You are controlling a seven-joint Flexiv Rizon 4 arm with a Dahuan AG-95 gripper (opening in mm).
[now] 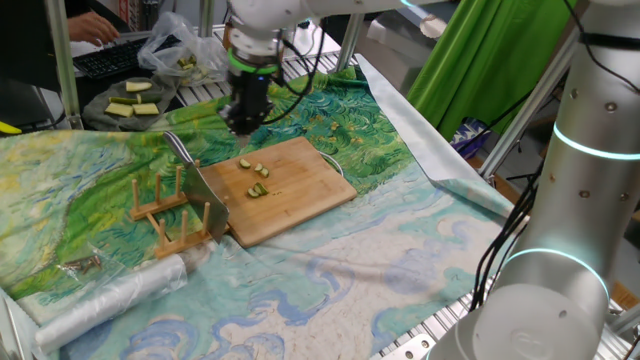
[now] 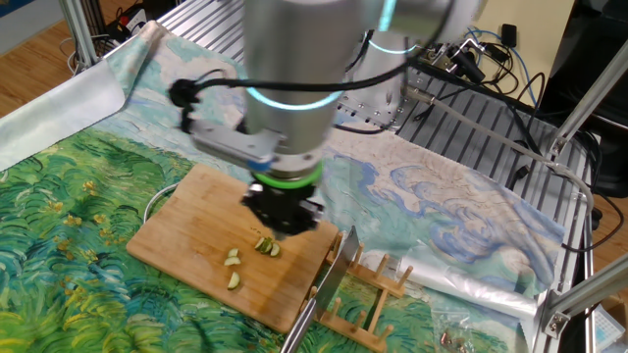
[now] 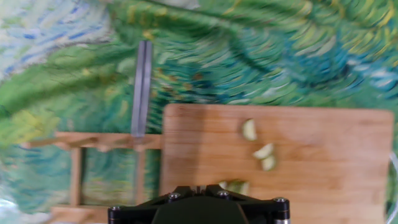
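My gripper (image 1: 241, 138) hangs above the far-left part of the wooden cutting board (image 1: 300, 205). In the wrist view its black fingers (image 3: 183, 191) come together at the bottom centre, with nothing visible between them. A knife with a broad metal blade (image 1: 209, 205) stands in the wooden peg rack (image 1: 160, 232), along the board's left side. The knife's handle (image 3: 142, 90) points away from the rack in the wrist view, clear of my gripper. Several cut green vegetable pieces (image 2: 234, 280) lie on the board.
A roll of clear plastic (image 1: 110, 300) and a small bag (image 1: 82, 265) lie near the rack. Larger vegetable pieces (image 1: 133, 108) rest on a dark bag at the back left. The patterned cloth (image 1: 370, 275) in front of the board is mostly free.
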